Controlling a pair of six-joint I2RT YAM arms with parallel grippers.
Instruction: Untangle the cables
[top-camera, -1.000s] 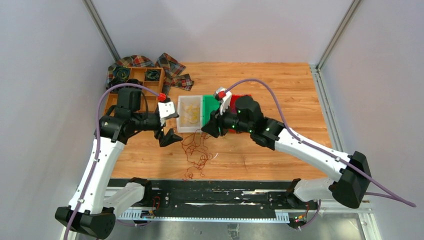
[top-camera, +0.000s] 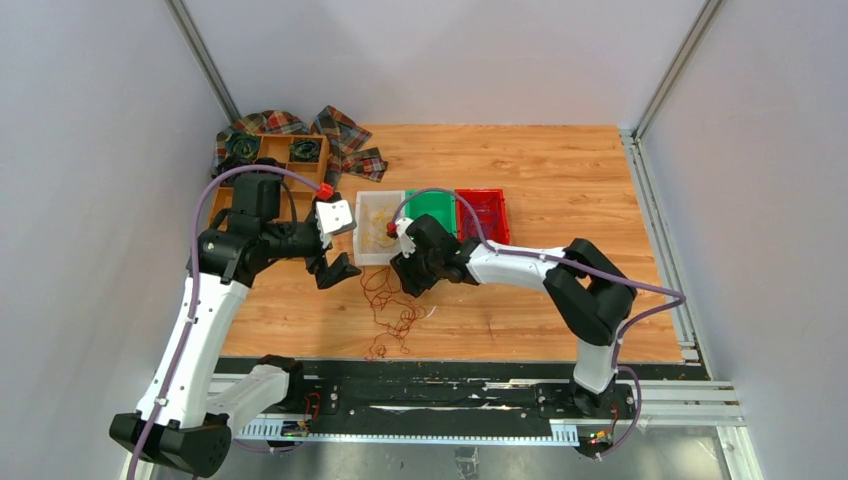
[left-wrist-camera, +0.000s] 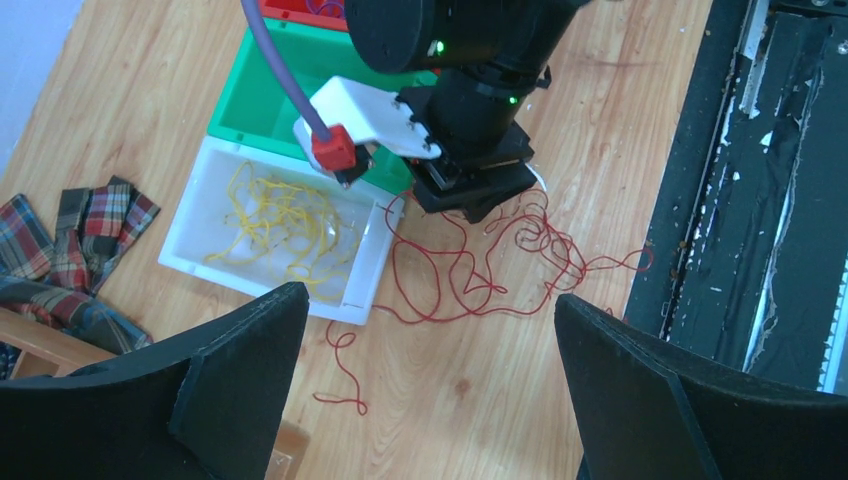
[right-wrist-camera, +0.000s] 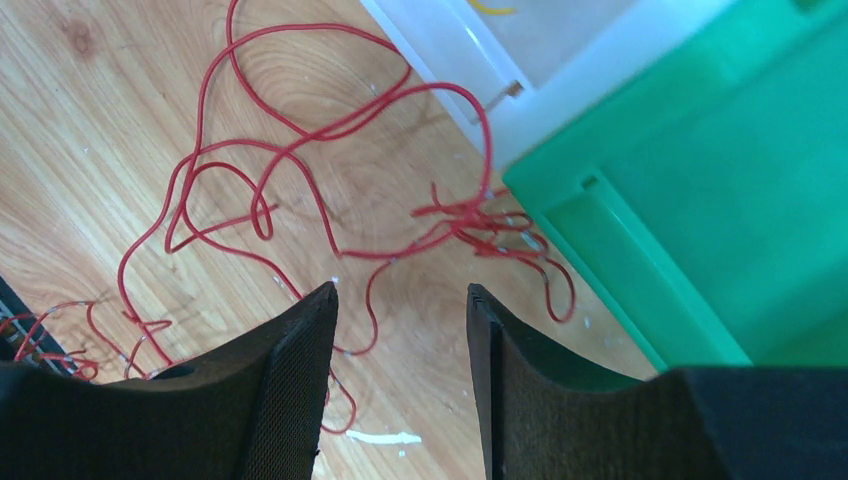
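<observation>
Red cables (top-camera: 390, 315) lie loosely looped and tangled on the wooden table below the containers; in the right wrist view the red cable (right-wrist-camera: 320, 133) crosses itself and bunches beside the green bin. My right gripper (top-camera: 405, 275) is low over the cables near the white and green bins, open, its fingers apart with nothing gripped. My left gripper (top-camera: 335, 270) is raised left of the cables, open and empty, looking across at the right arm.
A white bin (top-camera: 364, 228) with yellow cables, a green bin (top-camera: 430, 205) and a red bin (top-camera: 495, 210) stand in a row. A wooden compartment box (top-camera: 290, 170) and plaid cloth (top-camera: 340, 130) lie at the back left. The table's right part is clear.
My right arm has moved left and down from above the right side to close over the cables by the bins. The left arm is nearly still.
</observation>
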